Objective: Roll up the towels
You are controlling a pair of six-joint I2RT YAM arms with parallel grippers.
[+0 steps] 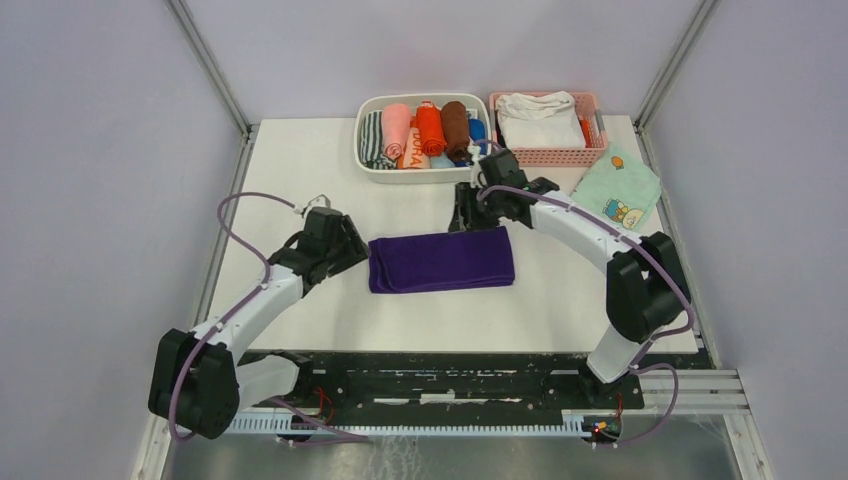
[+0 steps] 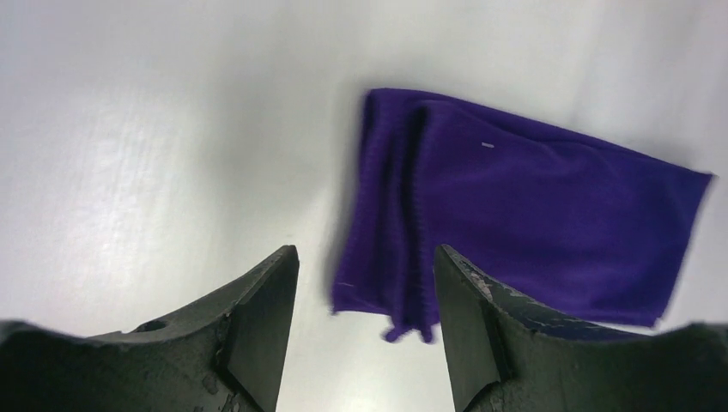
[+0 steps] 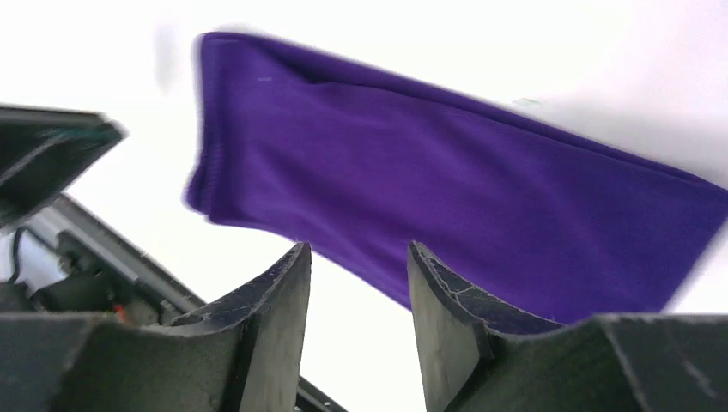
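Observation:
A purple towel [image 1: 440,262] lies flat in a long strip mid-table, a narrow fold along its left end [image 2: 386,206]. My left gripper [image 1: 350,245] is open above and just left of that end; in the left wrist view the towel shows beyond its spread fingertips [image 2: 366,257]. My right gripper [image 1: 466,215] hovers over the back edge of the towel's right part, fingers part open with nothing held; the right wrist view shows most of the towel below it [image 3: 360,257].
A white bin of rolled towels [image 1: 370,170] and a pink basket [image 1: 545,157] with white cloths stand at the back. A mint towel [image 1: 600,195] lies at the right. The table's left and front are clear.

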